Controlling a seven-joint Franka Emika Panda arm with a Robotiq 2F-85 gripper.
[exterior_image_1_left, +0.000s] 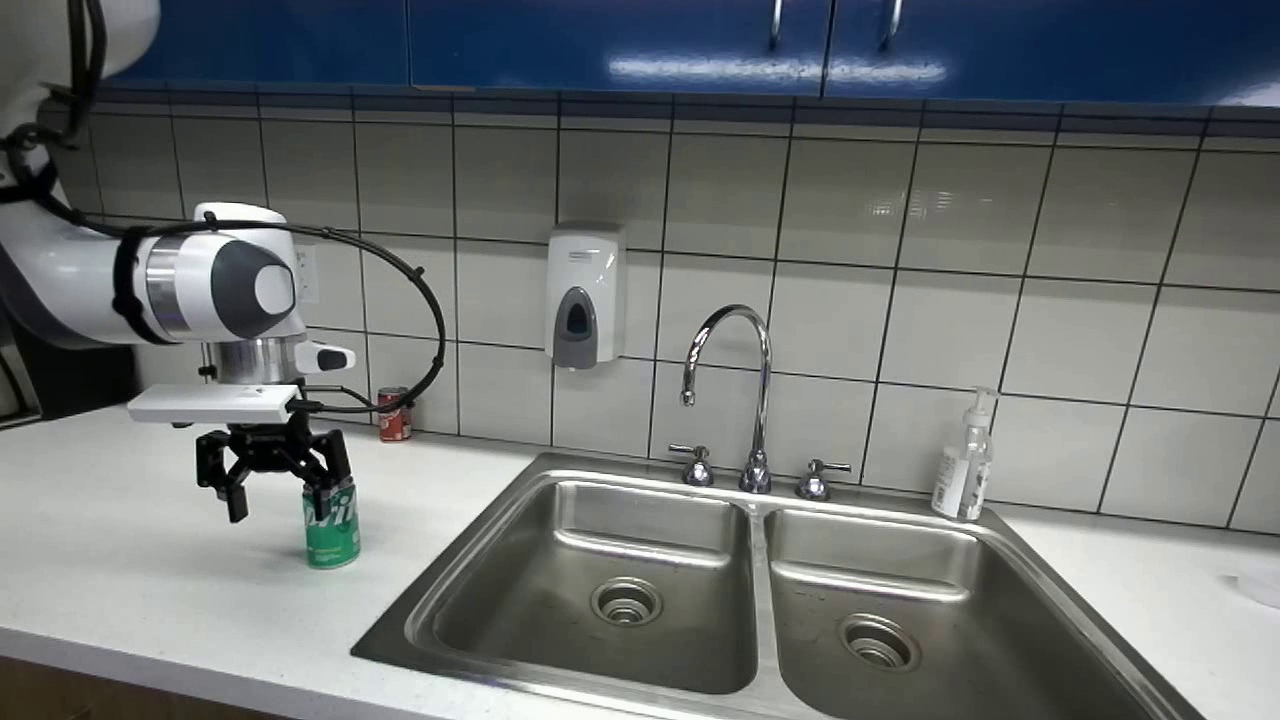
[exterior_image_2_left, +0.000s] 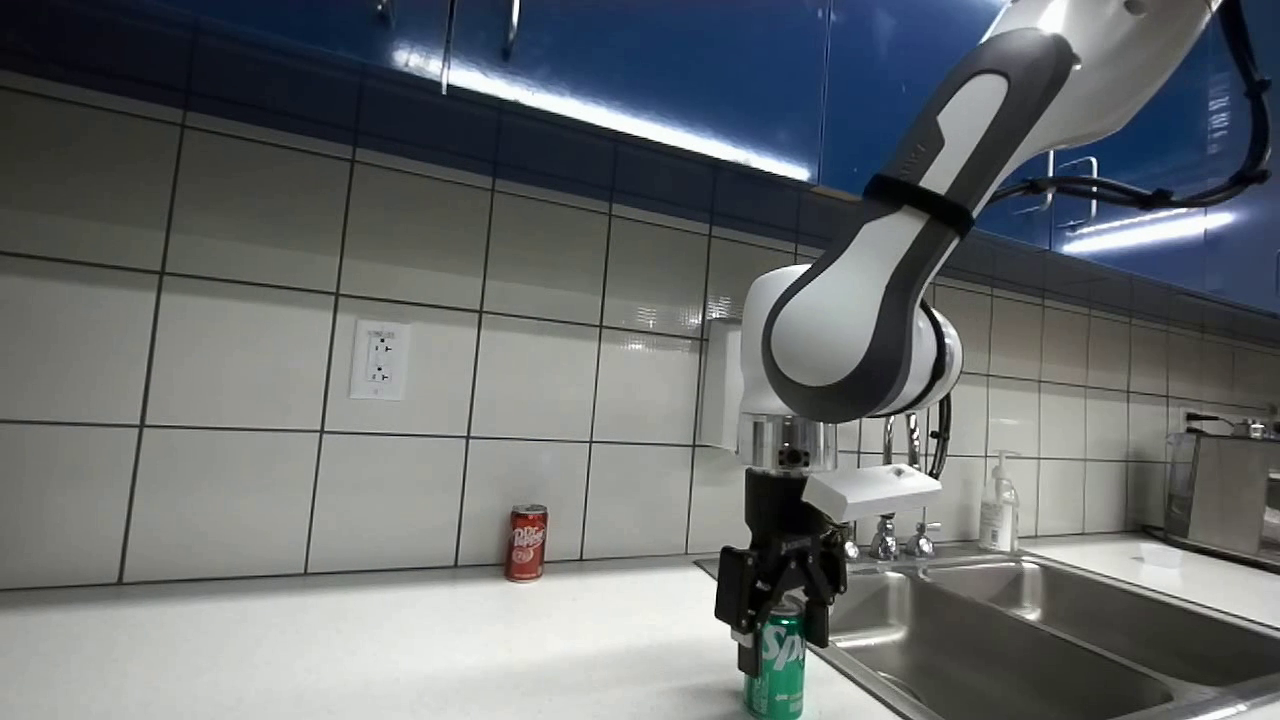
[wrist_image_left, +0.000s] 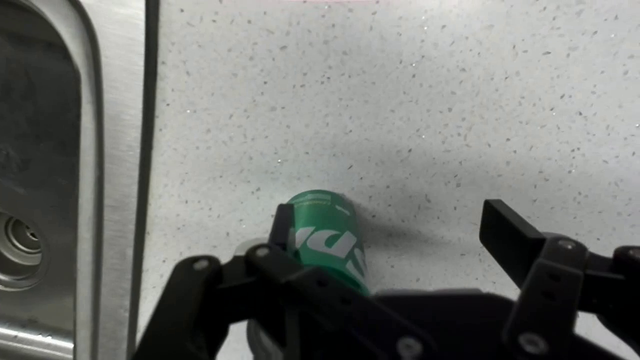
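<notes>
A green Sprite can (exterior_image_1_left: 332, 540) stands upright on the white counter, left of the sink. My gripper (exterior_image_1_left: 280, 509) is open at the height of the can's upper part, its fingers wide apart and pointing down. In exterior view 1, the sink-side finger overlaps the top of the can (exterior_image_2_left: 782, 690). From the wrist, the can (wrist_image_left: 328, 240) shows close beside the left finger (wrist_image_left: 282, 227), while the right finger (wrist_image_left: 507, 231) is well clear of it. The can's top is hidden behind the gripper's black linkage. Whether finger and can touch, I cannot tell.
A red Dr Pepper can (exterior_image_2_left: 525, 544) stands at the back by the tiled wall. The double steel sink (exterior_image_1_left: 480, 492) with its faucet (exterior_image_1_left: 764, 408) lies to the right, its rim near the green can. A soap bottle (exterior_image_1_left: 963, 468) is behind the sink. Left of the gripper, the counter is free.
</notes>
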